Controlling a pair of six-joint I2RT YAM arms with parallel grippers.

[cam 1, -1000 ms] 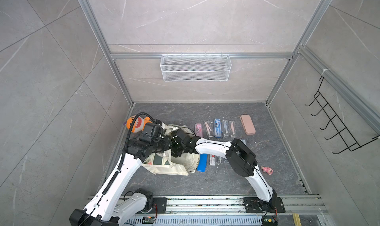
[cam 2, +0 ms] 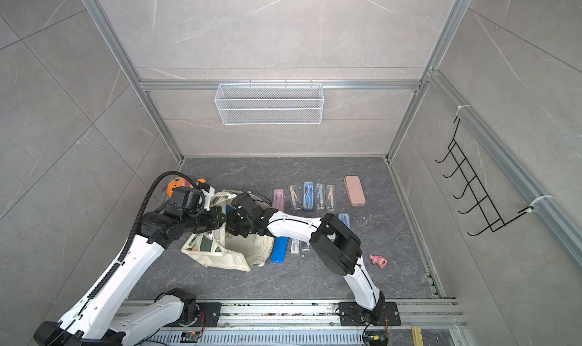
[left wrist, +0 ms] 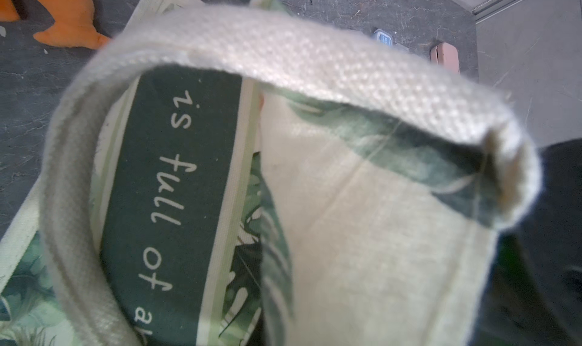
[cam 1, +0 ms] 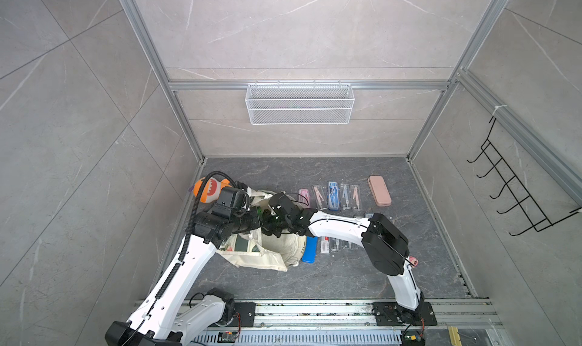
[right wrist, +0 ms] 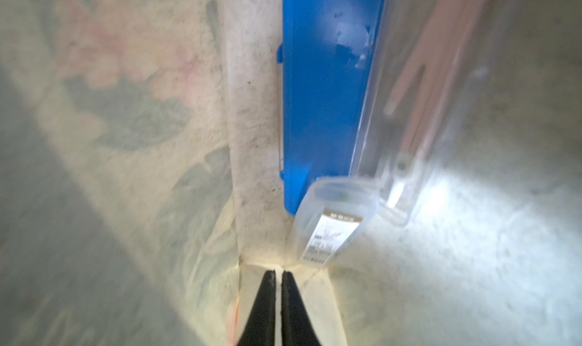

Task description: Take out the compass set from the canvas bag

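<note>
The canvas bag [cam 1: 266, 261] lies open on the left of the table, my left gripper [cam 1: 251, 221] at its upper edge; in the left wrist view the handle and printed fabric fill the picture, its fingers hidden. My right gripper is down inside the bag, fingertips closed together with nothing visible between them. Inside, a blue case [right wrist: 324, 85], a clear case with pink compasses [right wrist: 424, 91] and a smaller clear box with a label [right wrist: 330, 230] lie beyond the fingertips.
Several pencil cases and compass sets [cam 1: 333, 194] lie right of the bag, beside a pink case [cam 1: 379, 190]. An orange plush [cam 1: 209, 189] is behind the bag's left. A wire basket [cam 1: 299, 103] hangs on the back wall.
My right arm's elbow has moved right, and its wrist has risen slightly and shifted rightward over the bag. The left arm has barely moved.
</note>
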